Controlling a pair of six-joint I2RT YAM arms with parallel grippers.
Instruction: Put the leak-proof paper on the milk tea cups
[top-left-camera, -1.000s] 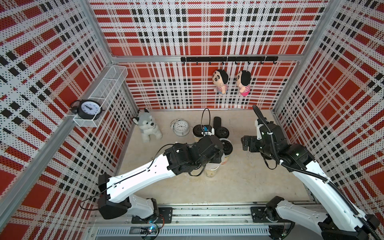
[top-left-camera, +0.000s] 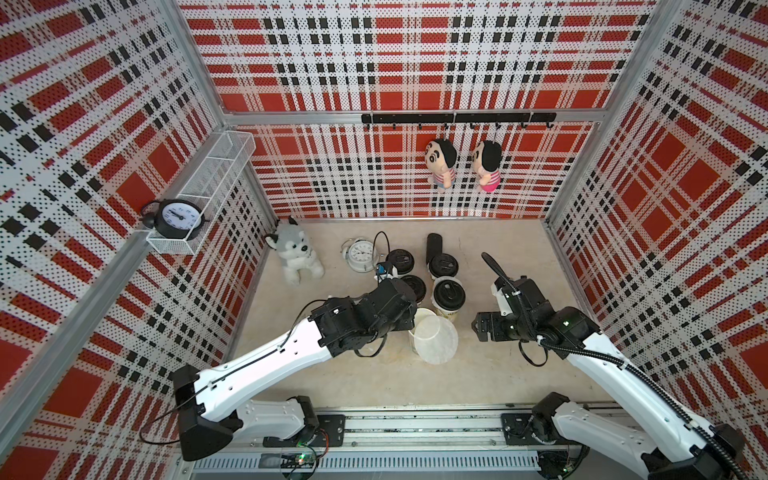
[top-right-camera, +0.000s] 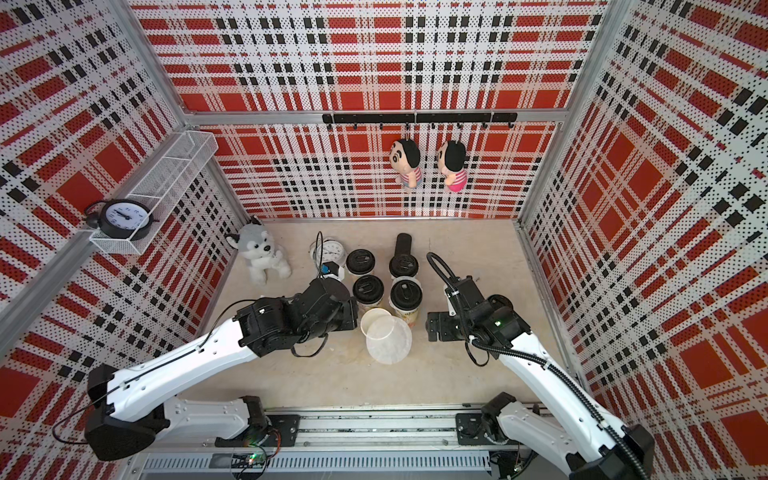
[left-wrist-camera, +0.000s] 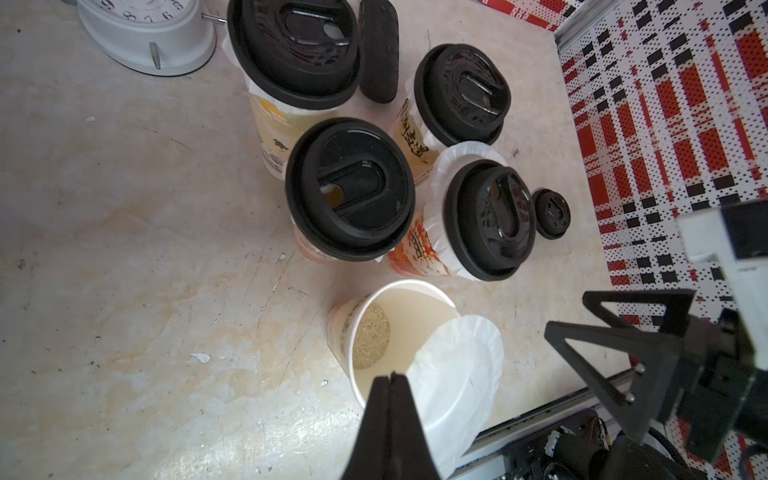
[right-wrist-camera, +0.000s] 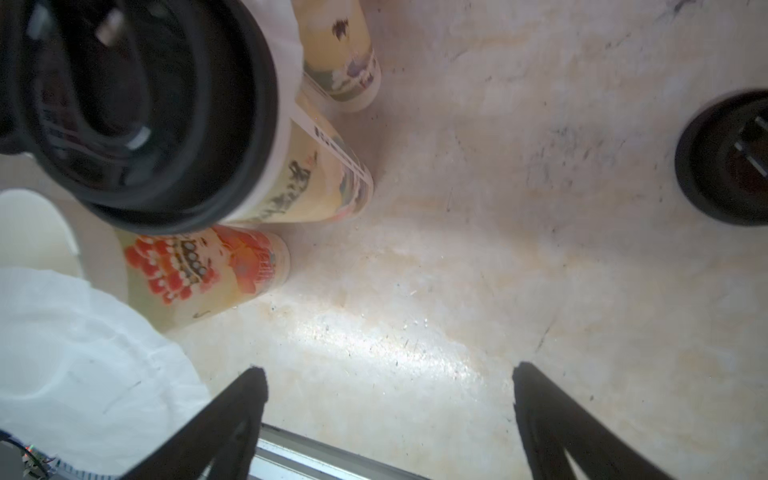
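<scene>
An open paper cup (left-wrist-camera: 376, 320) stands at the front middle of the table (top-left-camera: 304, 368). A white round leak proof paper (left-wrist-camera: 460, 376) lies askew over its front right rim, hanging outward. My left gripper is shut above it; no paper shows clamped between its fingertips. Behind are several cups with black lids and white paper under some, including a front cup (left-wrist-camera: 352, 188) and a right one (left-wrist-camera: 492, 220). My right gripper stands open to the right of the cups, with nothing between its fingers.
A white clock (top-left-camera: 361, 254) and plush husky (top-left-camera: 294, 254) stand at the back left. A spare black lid (left-wrist-camera: 552, 214) lies right of the cups. The table's front left and right are clear.
My left arm has drawn back leftward, uncovering the cup and paper; the paper has shifted toward the front right. My right arm has moved down and leftward toward the cups.
</scene>
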